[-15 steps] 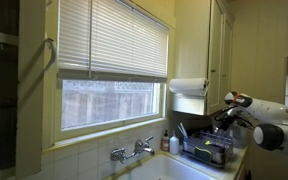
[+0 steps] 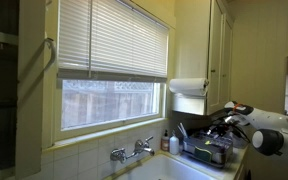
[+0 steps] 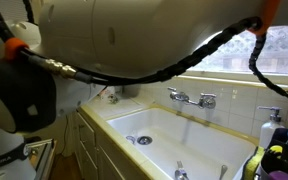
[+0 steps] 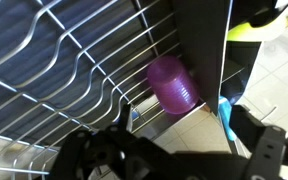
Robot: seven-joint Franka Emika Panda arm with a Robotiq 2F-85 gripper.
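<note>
My gripper is above the dish rack, its black fingers standing apart at the lower left and right of the wrist view. No object shows between them. Beyond the fingers, a purple cup [image 4: 172, 83] sits in the wire dish rack [image 4: 79, 45], against a dark upright panel [image 4: 199, 35]. In exterior view 1 the rack [image 2: 206, 150] stands on the counter right of the sink, with the white arm [image 2: 271, 138] reaching in from the right. Fine detail of the gripper is too small to make out there.
A white sink [image 3: 174, 143] with a wall faucet [image 3: 192, 98] lies beside the rack. Soap bottles [image 2: 170, 143] stand near the rack. A paper towel roll [image 2: 189, 86] hangs overhead below the cabinet [image 2: 216, 55]. Something yellow-green [image 4: 252, 30] lies beyond the panel.
The arm has shifted slightly down and the gripper end sits lower over the rack. The rack and sink look unmoved.
</note>
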